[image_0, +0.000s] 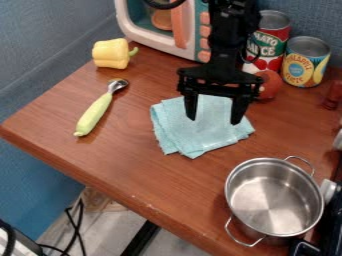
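My black gripper (214, 100) hangs over a folded light blue cloth (187, 133) on the wooden table (80, 140). Its two fingers are apart, pointing down at the cloth; whether they touch it I cannot tell. A steel pot (274, 200) stands at the front right. A pale green scoop with a metal head (94, 114) lies to the left, below a yellow pepper (112, 53).
Red can (267, 47), yellow-labelled can (305, 68) and red tomato (267, 89) stand at the back right, with a toy microwave (160, 30) at the back. The table's left front is clear.
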